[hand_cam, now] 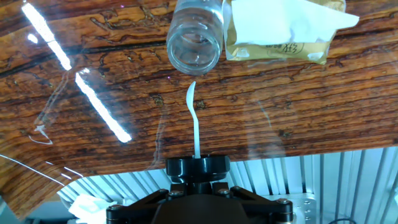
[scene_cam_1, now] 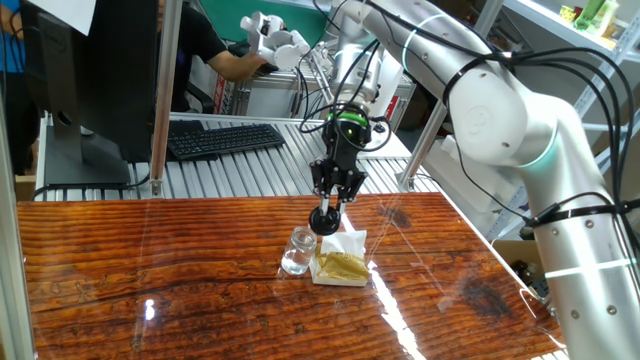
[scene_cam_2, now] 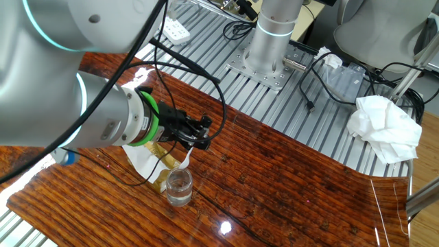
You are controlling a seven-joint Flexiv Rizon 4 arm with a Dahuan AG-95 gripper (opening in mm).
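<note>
A clear glass jar holding some clear liquid stands without a lid on the table. Right beside it sits a gold-and-white tissue pack with a white tissue sticking out of its top. My gripper hangs just behind these two, seemingly shut on a round black cap. From that cap a thin, curved white stem reaches toward the jar, its tip apart from the glass in the wrist view. The exact contact of the fingers on the cap is hard to make out.
Much of the glossy wooden table is bare. Behind its far edge lies a ribbed metal surface with a keyboard and a monitor. Loose cables loop around the wrist, and crumpled white material lies off the table.
</note>
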